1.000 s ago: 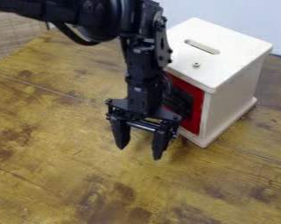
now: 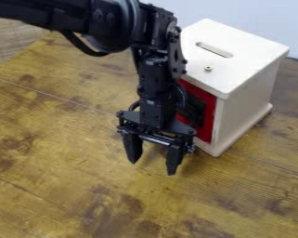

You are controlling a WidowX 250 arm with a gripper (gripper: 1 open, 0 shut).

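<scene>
My black gripper (image 2: 152,154) hangs low over the wooden floor in the middle of the view, fingers pointing down and apart, with nothing visible between them. Behind and right of it stands a white wooden box (image 2: 244,98) with a slot and a small knob on top. Its left-facing side shows a red panel (image 2: 203,125), partly hidden by my arm and gripper.
The wooden surface (image 2: 58,158) is clear to the left and in front. A woven mat (image 2: 12,37) lies at the back left corner.
My gripper has shifted slightly to the right and a little downward. The box has not moved.
</scene>
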